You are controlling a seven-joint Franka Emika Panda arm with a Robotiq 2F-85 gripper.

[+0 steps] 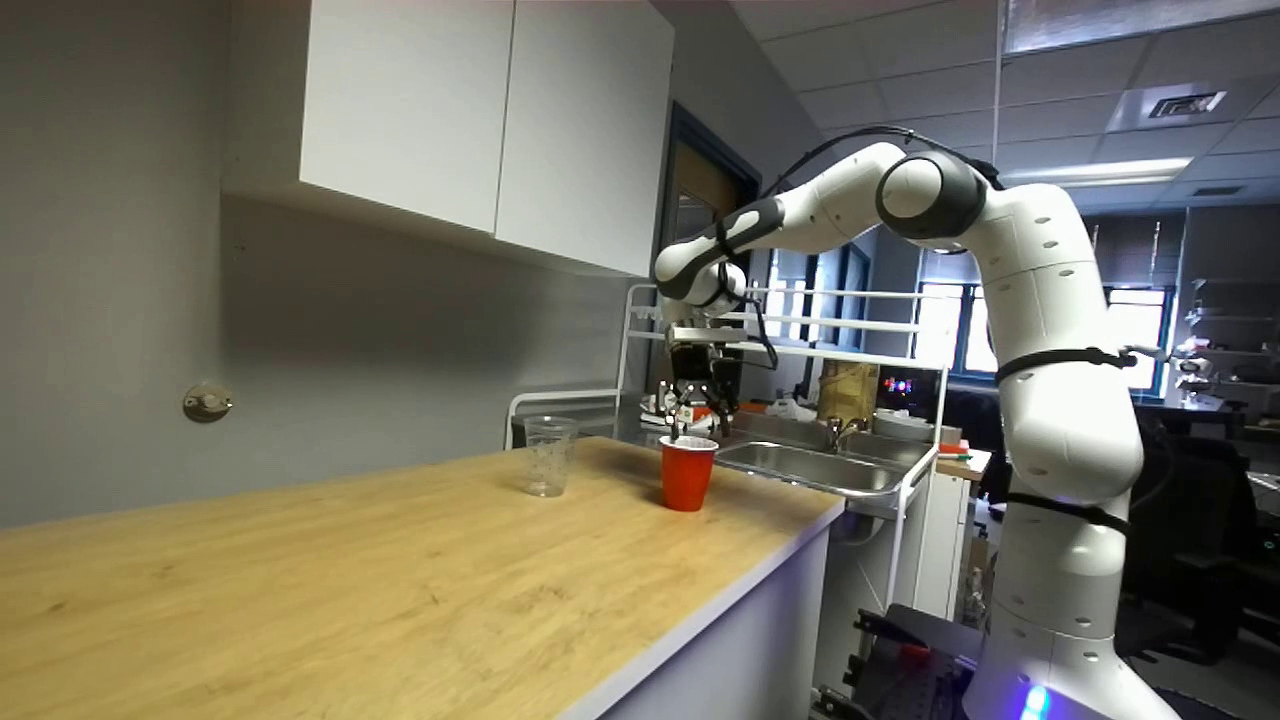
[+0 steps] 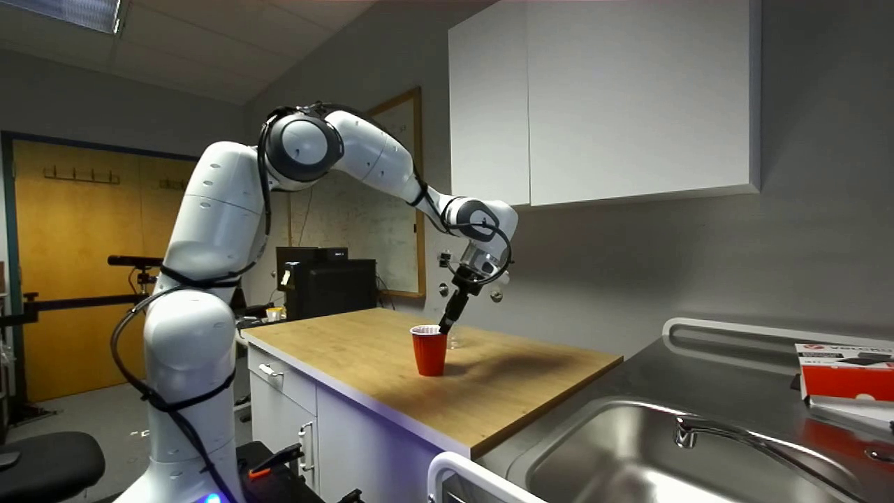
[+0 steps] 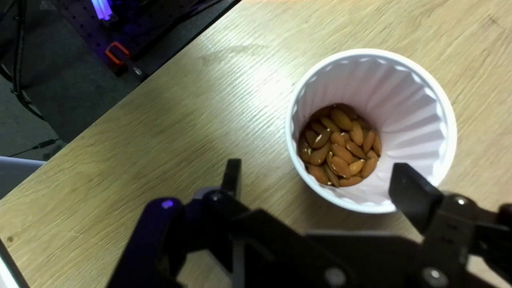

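Observation:
A red cup [image 1: 686,475] with a white inside stands upright on the wooden counter. Almonds [image 3: 341,149] cover its bottom in the wrist view. My gripper [image 1: 699,426] points down at the cup's rim, its fingers well apart and nothing held. In the wrist view one of its fingers [image 3: 413,194] overlaps the near right part of the rim, while the other lies left of the cup over bare wood. Whether the right finger touches the rim, I cannot tell. A clear plastic cup [image 1: 547,458] stands nearby, toward the wall; exterior view 2 shows it partly hidden.
The wooden counter [image 1: 396,582] has wide free room away from the sink. A metal sink [image 2: 645,444] adjoins it, with a white rack frame [image 1: 828,352] around that end. Wall cabinets [image 1: 414,108] hang above the counter's back.

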